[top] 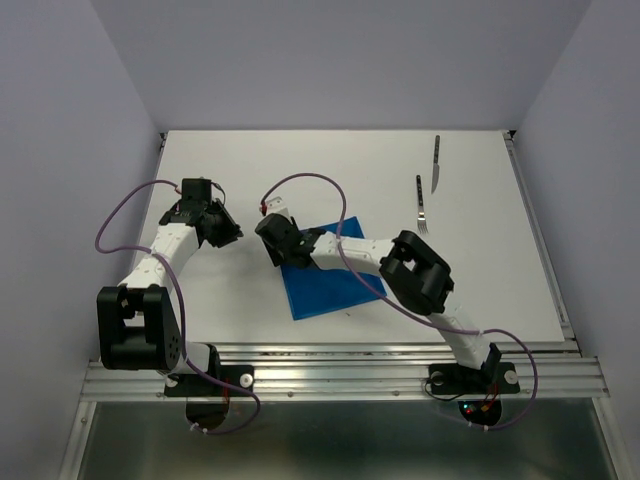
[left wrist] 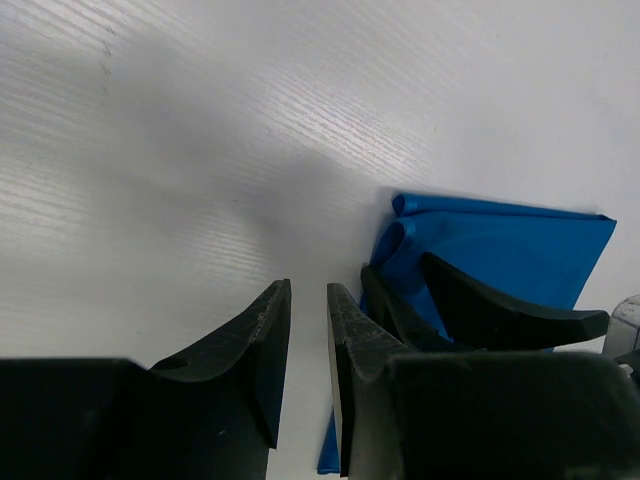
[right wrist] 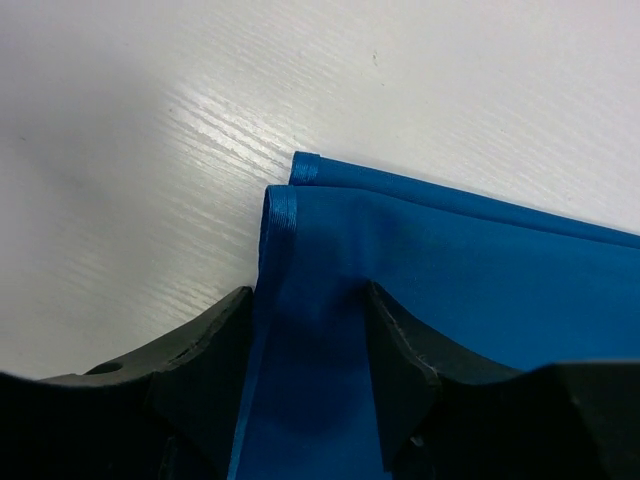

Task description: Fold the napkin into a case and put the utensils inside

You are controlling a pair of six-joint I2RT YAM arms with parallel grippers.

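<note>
The blue napkin [top: 330, 287] lies folded in the middle of the table, with two layers showing at its far edge in the right wrist view. My right gripper is at its left far corner. Its fingers stand apart with napkin cloth between them, one along the left edge and one over the cloth; whether they grip it does not show. Off to the left, my left gripper holds nothing between its slightly parted fingers. The fork [top: 421, 205] and knife [top: 436, 165] lie apart from the napkin, at the right back.
Clear white table [top: 260, 165] surrounds the napkin at the back and left. The right forearm [top: 420, 275] reaches across the napkin's right side and hides part of it. Side walls [top: 590, 200] stand beyond the table.
</note>
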